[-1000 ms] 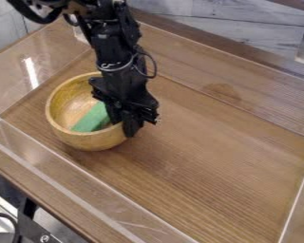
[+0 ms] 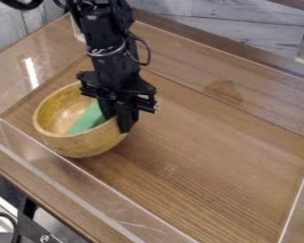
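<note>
A yellow bowl [image 2: 66, 133] sits on the left part of the wooden table, near its front-left edge, with a green object [image 2: 86, 119] inside it. My black gripper [image 2: 124, 116] is at the bowl's right rim, shut on it; the fingertips are dark and partly hidden against the rim.
The wooden table [image 2: 218, 161] is clear to the right and behind. A grey-white wall [image 2: 231, 24] stands at the back. A dark cable [image 2: 5, 218] lies beyond the lower-left edge.
My gripper and the bowl have moved left over the last second, toward the table's left edge.
</note>
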